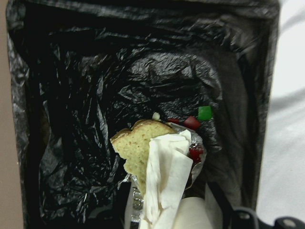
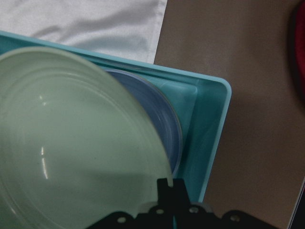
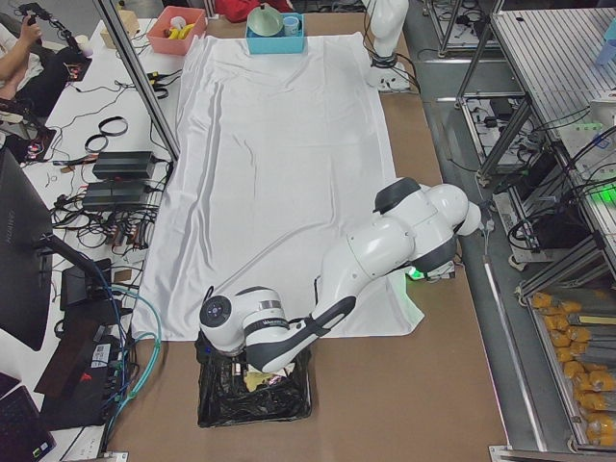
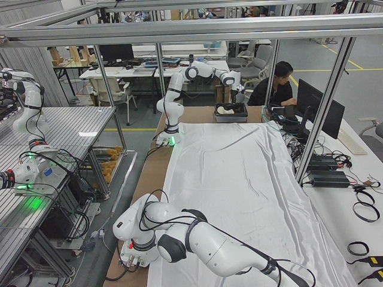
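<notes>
A black bag-lined bin (image 3: 217,404) holds a bread piece (image 1: 131,145), foil, red and green bits, a white paper strip (image 1: 171,176) and a white cup (image 1: 193,214). My left gripper is low over it, fingers at both sides of the lower frame; whether the strip is held is unclear. In the right wrist view, my right gripper is at the rim of a green plate (image 2: 71,133), its fingers shut on it, above a teal bin (image 2: 209,109) with a blue plate (image 2: 157,109) inside.
A white cloth (image 3: 279,164) covers most of the table, clear between the bins. A red bin (image 3: 178,24) with yellow items stands at the far left, beside the teal one. Frame posts and cables line both sides.
</notes>
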